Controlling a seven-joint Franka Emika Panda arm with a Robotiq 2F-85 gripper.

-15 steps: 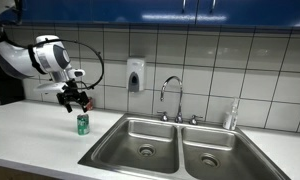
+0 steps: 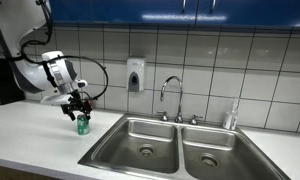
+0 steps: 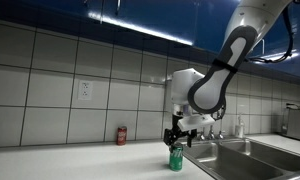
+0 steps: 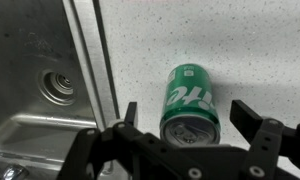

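A green can (image 2: 83, 125) stands upright on the white counter (image 2: 35, 143), left of the double sink. Seen from the other side, the same can (image 3: 176, 157) has my gripper (image 3: 181, 134) just above it, tilted downward. In the wrist view the can (image 4: 190, 100), with white lettering, lies between the fingers of my open gripper, with gaps on both sides. In exterior view 1 the gripper (image 2: 82, 108) is close over the can's top.
A red can (image 3: 121, 134) stands farther back on the counter by the tiled wall. The steel sink (image 2: 112, 140) lies right of the green can, its rim close. A faucet (image 2: 170, 95) and a clear bottle (image 2: 231, 115) stand behind it. The counter's left part is free.
The arm has come lower and a little to the right, bringing my gripper down toward the green can. The can has stayed in place.
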